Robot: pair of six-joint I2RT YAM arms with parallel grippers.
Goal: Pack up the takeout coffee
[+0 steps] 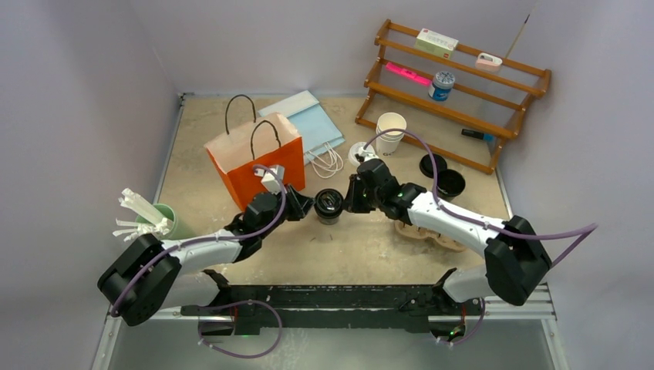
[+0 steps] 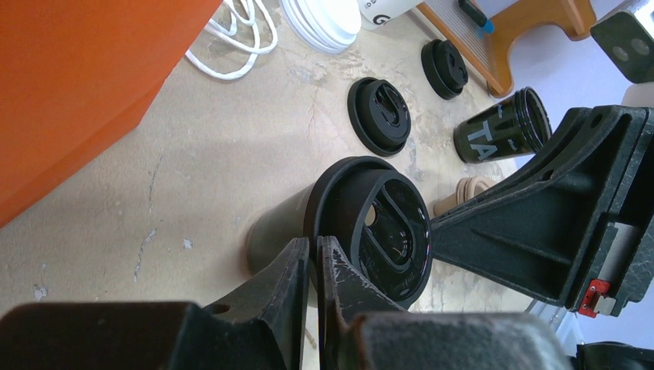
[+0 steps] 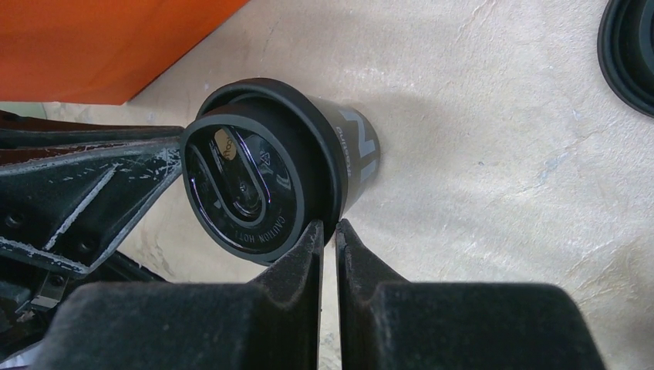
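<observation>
A black takeout cup with a black lid [image 1: 328,200] stands on the table between both grippers, its lid on top [image 2: 393,239]. My left gripper [image 1: 309,205] is at the cup's left side, fingertips against the lid's rim; it looks nearly closed, and whether it grips anything is unclear. My right gripper is shut at the opposite side of the lid, its tips touching the rim with nothing visible between them. An orange paper bag [image 1: 265,176] stands open behind the left gripper.
Spare black lids [image 2: 379,116], an open dark cup [image 1: 450,183], white cups [image 1: 390,131] and a cardboard carrier [image 1: 428,235] lie to the right. A blue bag [image 1: 312,123], wooden rack [image 1: 455,116] and green container of straws [image 1: 173,223] surround the work area. The front middle is clear.
</observation>
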